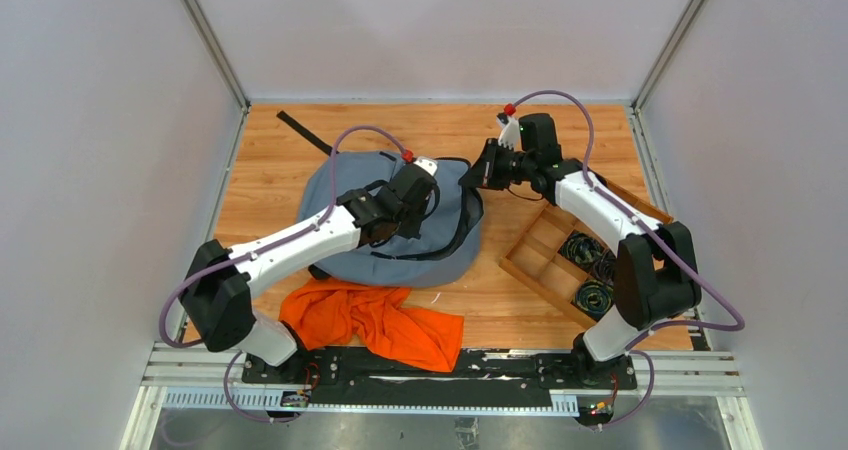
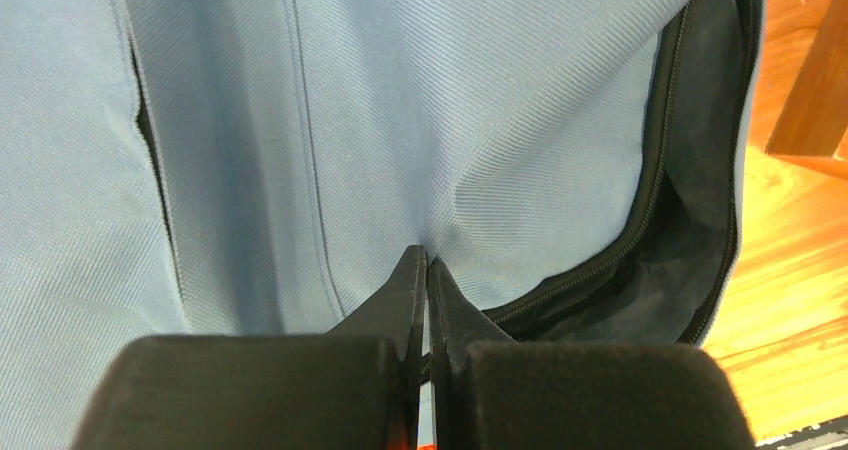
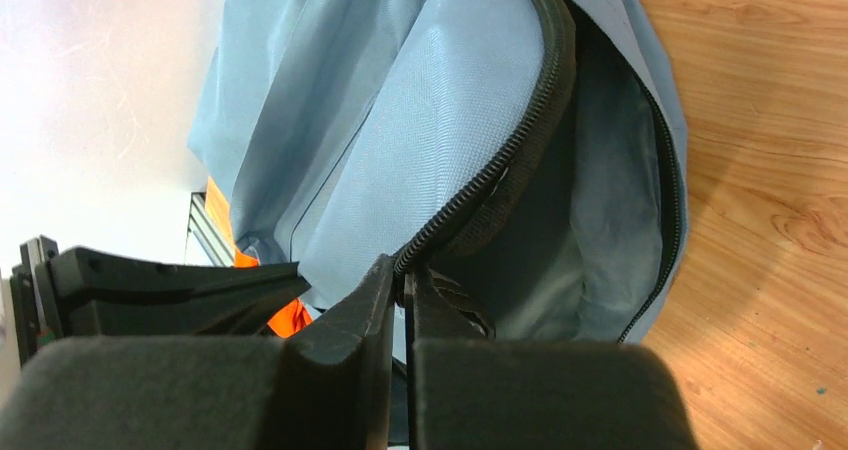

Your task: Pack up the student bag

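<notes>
A grey-blue fabric bag (image 1: 355, 265) lies on the wooden table, its zipped opening gaping along the right side. My left gripper (image 1: 420, 225) is shut on the bag's fabric, with a pinch of it between its fingertips. My right gripper (image 1: 480, 178) is shut on the zipper edge (image 3: 500, 155) at the bag's upper right, holding it raised so that the dark-lined interior shows beside it in the right wrist view.
An orange cloth (image 1: 400, 335) lies in front of the bag. A wooden compartment box (image 1: 530, 280) with several coiled dark cables (image 1: 590, 300) stands at the right. A bare strip of table runs behind the bag and between bag and box.
</notes>
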